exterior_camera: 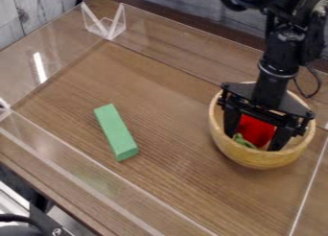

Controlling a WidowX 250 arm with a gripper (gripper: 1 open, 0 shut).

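Note:
The black gripper (264,118) reaches down from the upper right into a tan round bowl (263,155) at the right of the view. A red object (256,131) lies in the bowl under the gripper, partly hidden by it, with a small green piece (244,141) beside it. Whether the fingers are open or shut on the red object is unclear.
A green bar (115,131) lies on the wooden table (141,197) at the left middle. A clear V-shaped stand (102,22) stands at the back left. The table's centre is clear.

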